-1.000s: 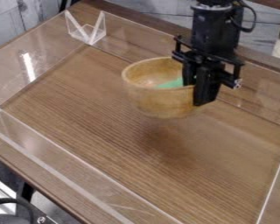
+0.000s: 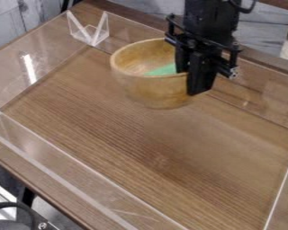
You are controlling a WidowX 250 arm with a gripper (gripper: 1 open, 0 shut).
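A tan bowl [image 2: 147, 83] with a green object [image 2: 162, 68] inside hangs over the wooden table [image 2: 122, 162] in the upper middle. The black gripper [image 2: 191, 70] at the end of the dark arm is shut on the bowl at its right side. The fingertips are partly hidden against the bowl.
A small clear wire-like holder [image 2: 89, 25] stands at the back left. Black cables lie at the lower left edge beside the table. The front and middle of the table are clear.
The gripper and the bowl have moved up and to the left in the view, with the green object still in the bowl.
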